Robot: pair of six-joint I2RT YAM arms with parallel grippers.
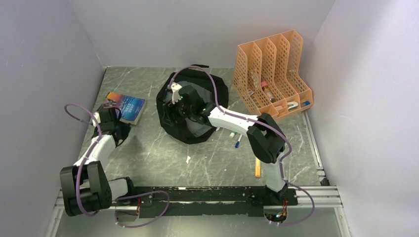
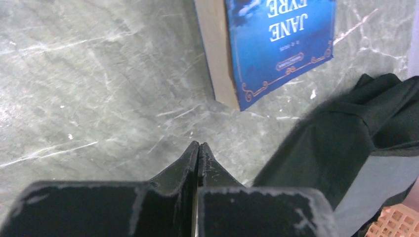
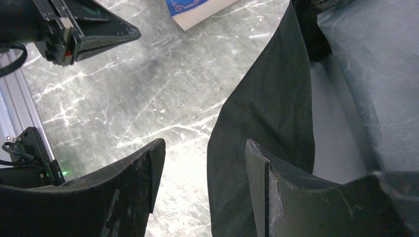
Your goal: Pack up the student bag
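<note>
The blue Jane Eyre book (image 1: 129, 106) lies flat on the table at the far left; its cover (image 2: 281, 47) faces up. Just in front of it is my left gripper, fingertips together, with bare table beyond them and nothing seen between. The black bag (image 1: 174, 129) with its grey inside lies at the back middle. Over the bag's left side my right gripper stands apart-fingered and open. Bag fabric (image 3: 262, 103) passes below and between its fingers, not visibly gripped.
An orange perforated organizer (image 1: 276, 74) holding small items stands at the back right. A blue-capped pen (image 1: 238, 141) and a slim yellow stick (image 1: 257, 168) lie on the right side of the table. Front middle table is clear.
</note>
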